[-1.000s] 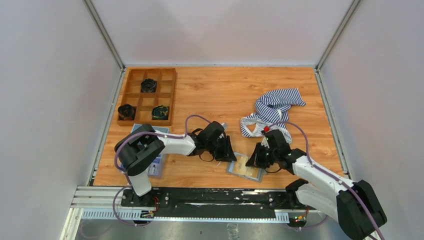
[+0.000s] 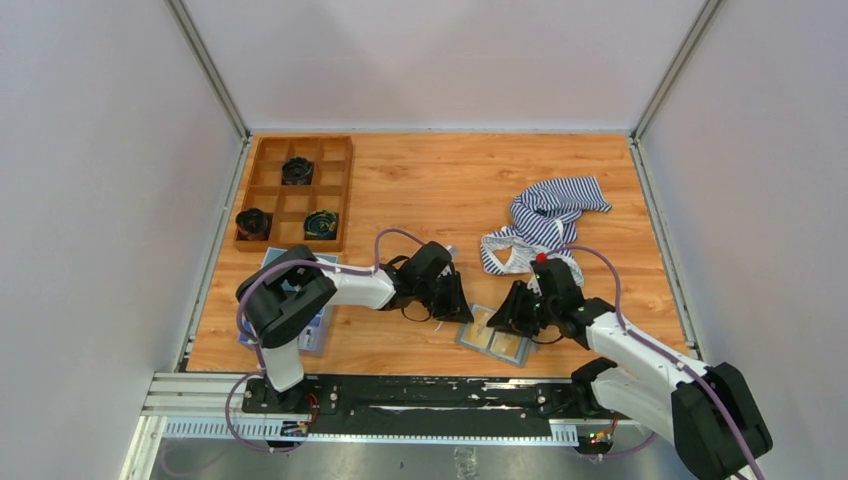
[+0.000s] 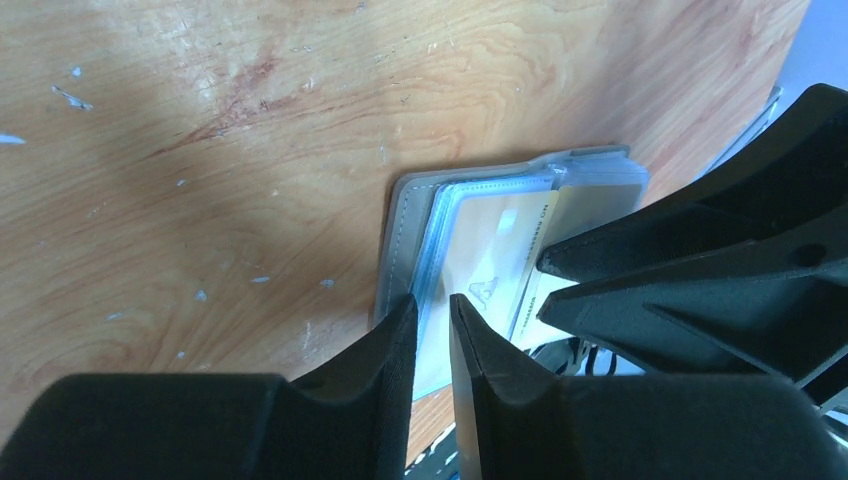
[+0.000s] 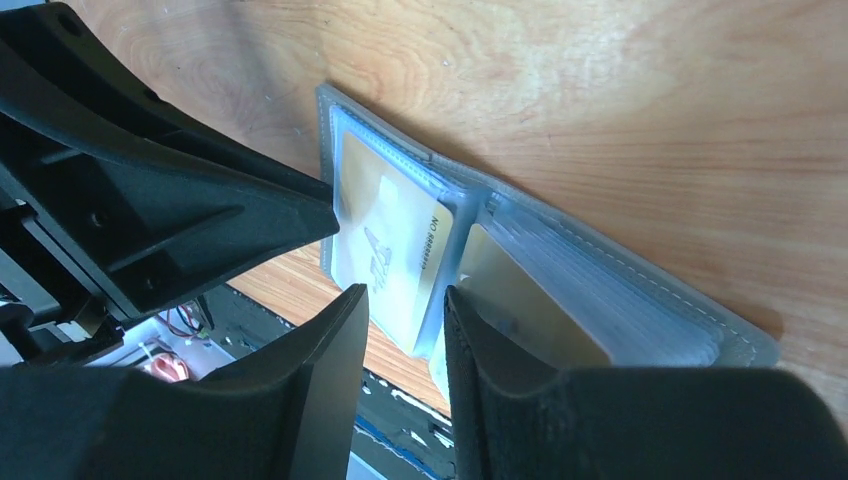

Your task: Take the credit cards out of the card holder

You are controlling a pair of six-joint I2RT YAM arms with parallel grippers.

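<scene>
The open grey card holder (image 2: 519, 354) lies flat at the table's front, with pale cards (image 2: 478, 331) in clear sleeves on both sides. My left gripper stands at its left edge, slightly open; a narrow gap shows between its fingers, with the sleeve edge and one card (image 3: 492, 250) behind them. Over the holder's middle is my right gripper, open, with nothing held between its fingers. Beyond its tips the right-hand clear sleeve (image 4: 640, 290) bulges, a second card (image 4: 515, 290) partly inside. The holder's lower part is hidden by the fingers.
A striped cloth (image 2: 555, 210) lies behind the right arm. At the back left stands a wooden compartment tray (image 2: 268, 170) with dark round items. A blue-and-white box (image 2: 316, 335) sits under the left arm. The back middle of the table is clear.
My right gripper has shifted slightly over the holder, and more of the right-hand side shows now. The left arm has moved only a little. The cards remain in the holder.
</scene>
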